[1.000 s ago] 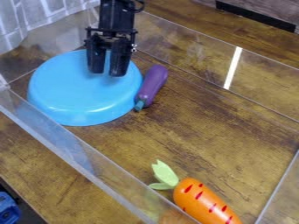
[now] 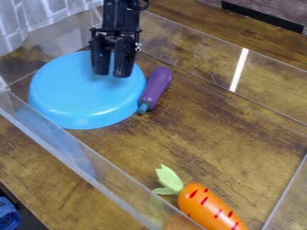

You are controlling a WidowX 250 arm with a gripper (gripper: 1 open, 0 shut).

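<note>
My black gripper [image 2: 113,59] hangs at the top middle, its fingers pointing down over the back part of a round blue plastic object [image 2: 74,94], which looks like an upturned bowl or lid. Whether the fingers touch it or hold anything is hard to tell. A purple toy eggplant [image 2: 156,88] lies just right of the blue object. A toy carrot [image 2: 206,203] with pale green leaves lies at the lower right.
Clear plastic walls border the wooden surface [image 2: 222,126], which has open room in the middle and right. A small blue item [image 2: 6,216] shows at the lower left edge, outside the wall.
</note>
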